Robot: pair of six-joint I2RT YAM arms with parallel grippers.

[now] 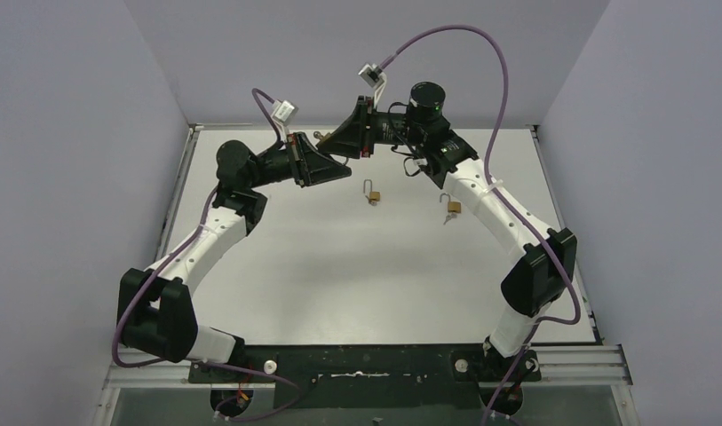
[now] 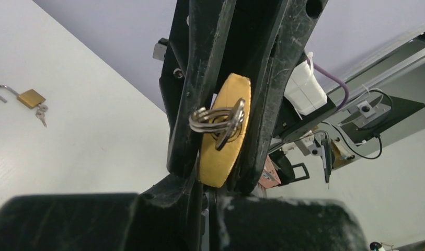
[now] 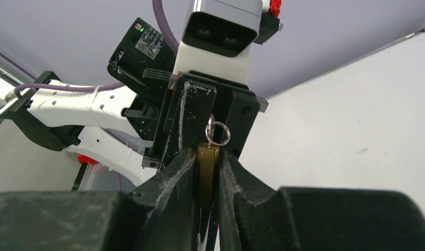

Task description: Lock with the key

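A brass padlock with key rings on its face is held in my right gripper (image 1: 326, 145), raised over the table; in the right wrist view the lock (image 3: 207, 172) is seen edge-on between the shut fingers, rings upward. My left gripper (image 1: 326, 176) is just below and left of it, shut with nothing seen between its fingertips; in the left wrist view its fingers fill the bottom edge, under the padlock. The shackle is mostly hidden.
Two open padlocks with keys, a middle one (image 1: 374, 197) and a right one (image 1: 454, 208), lie on the white table (image 1: 357, 266). The table's front and left are clear; walls border both sides and the back.
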